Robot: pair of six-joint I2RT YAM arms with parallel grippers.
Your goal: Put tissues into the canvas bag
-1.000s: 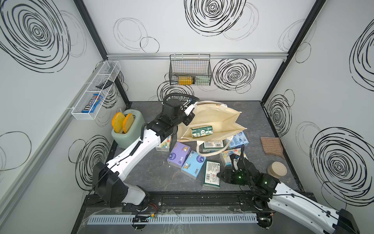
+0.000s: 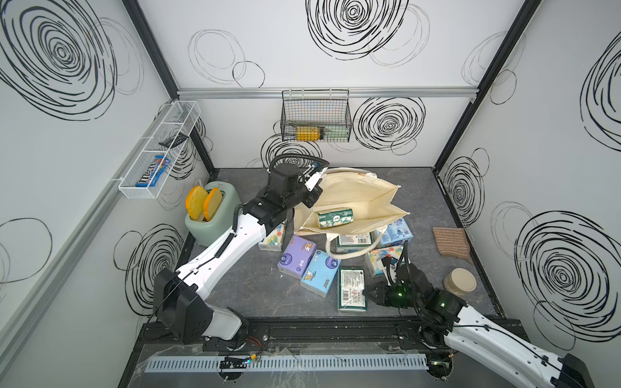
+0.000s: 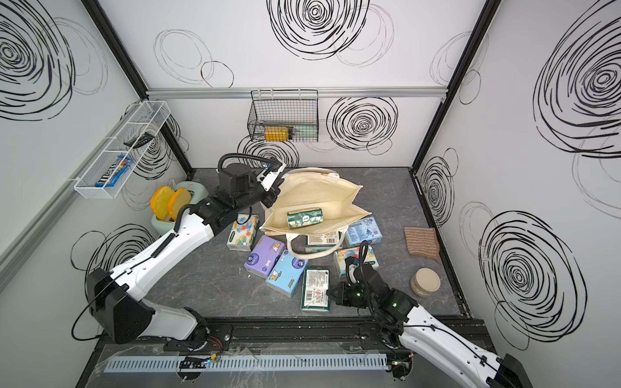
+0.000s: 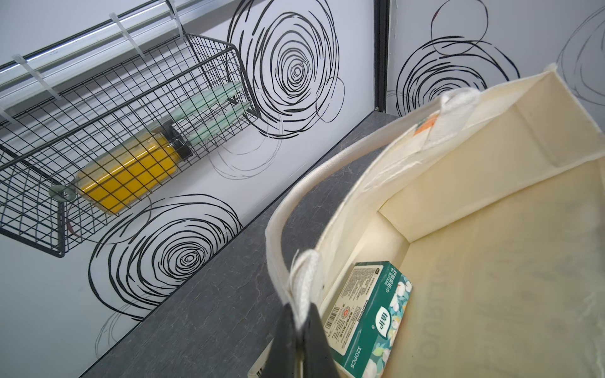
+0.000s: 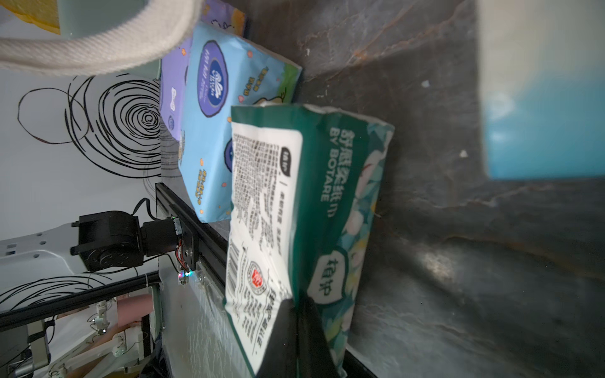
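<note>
The cream canvas bag (image 2: 362, 194) stands open at the centre, a green tissue pack (image 2: 335, 217) inside. My left gripper is shut at the bag's left rim, on the white strap by the look of the left wrist view. My right gripper is shut against the near end of a green-and-white tissue pack (image 5: 290, 214) lying on the table; whether it pinches the wrapper is unclear. Purple (image 2: 296, 255) and blue (image 2: 319, 271) packs lie left of it; more packs (image 3: 363, 231) lie round the bag.
A green container (image 2: 213, 229) with yellow items stands at left, a brown mat (image 2: 451, 242) and round tub (image 2: 459, 282) at right. A wire basket (image 2: 315, 119) hangs on the back wall, a white rack (image 2: 145, 187) on the left.
The front green-and-white pack has turned slightly and my right gripper has shifted very slightly to the right. The left arm is unchanged.
</note>
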